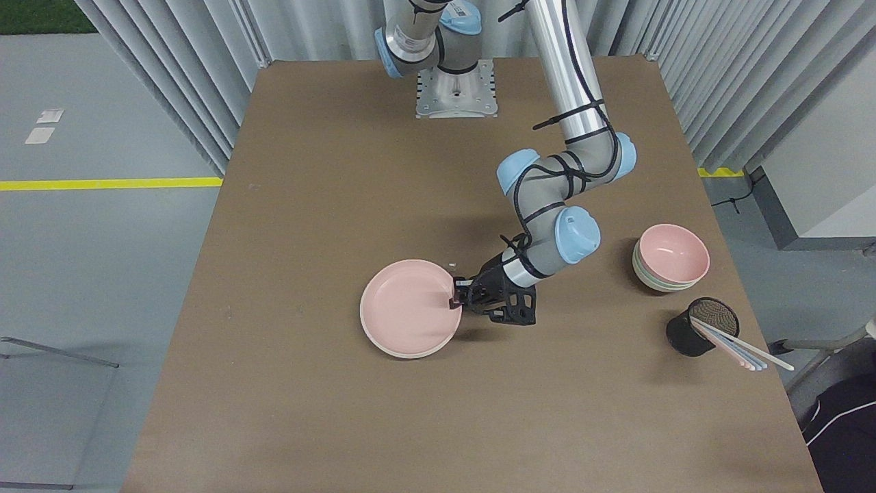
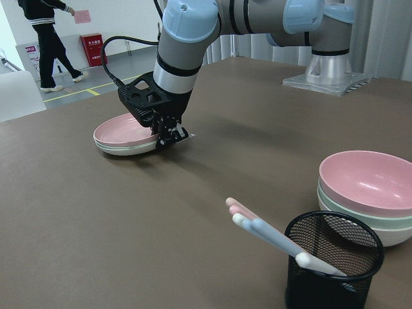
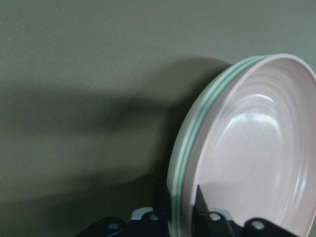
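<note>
A pink plate (image 1: pixel 408 309) tops a small stack on the table. In the wrist view the pink plate (image 3: pixel 256 148) lies over mint and white plates (image 3: pixel 195 123). My gripper has one finger inside the pink rim and the other outside the stack, shut on the stack's edge. In the left view, the gripper (image 2: pixel 167 134) sits at the right edge of the plates (image 2: pixel 122 132).
Stacked bowls (image 1: pixel 673 250) stand right of the plates, with a black mesh cup (image 1: pixel 686 337) holding chopsticks (image 1: pixel 743 349) nearer the front. The brown table (image 1: pixel 312 411) is clear at front and left.
</note>
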